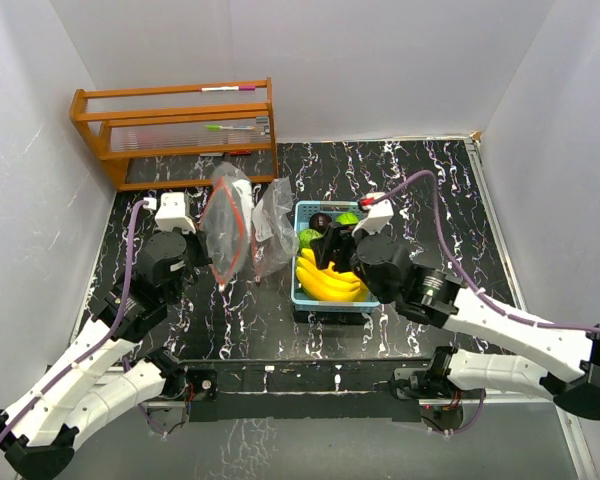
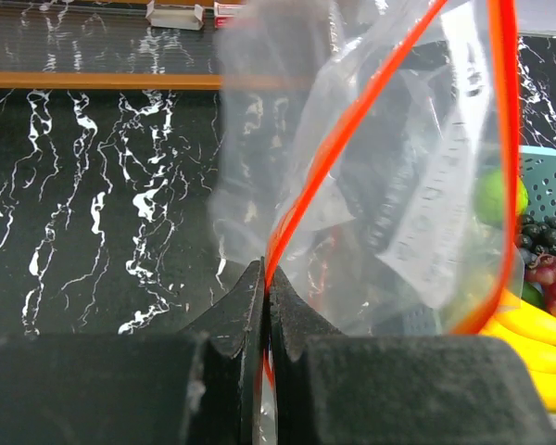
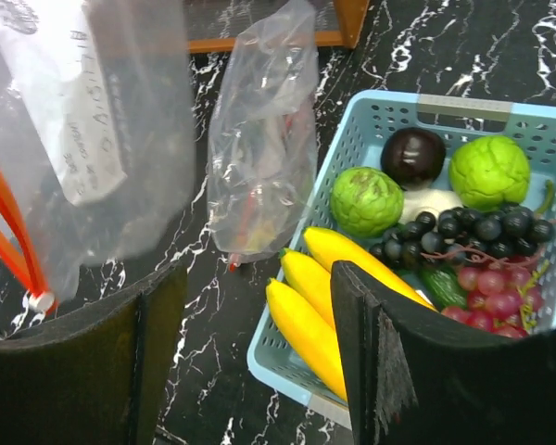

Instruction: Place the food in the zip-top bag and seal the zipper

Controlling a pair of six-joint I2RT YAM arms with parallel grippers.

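Observation:
A clear bag with an orange zipper (image 1: 227, 225) hangs from my left gripper (image 1: 202, 238). In the left wrist view, the fingertips (image 2: 250, 301) are shut on the zipper edge, and the mouth of the bag (image 2: 371, 167) bows out to the right, looking empty. My right gripper is open with nothing between its fingers, above the left side of the blue basket (image 1: 332, 305). Inside the basket are yellow bananas (image 3: 306, 315), black grapes (image 3: 463, 232), red grapes (image 3: 491, 292), green round produce (image 3: 366, 201) and a dark round one (image 3: 413, 156).
A second clear bag (image 1: 273, 228) lies on the dark marbled table between the held bag and the basket. At the back left stands a wooden rack (image 1: 180, 115) with pens. Table to the right of the basket (image 1: 435, 220) is clear.

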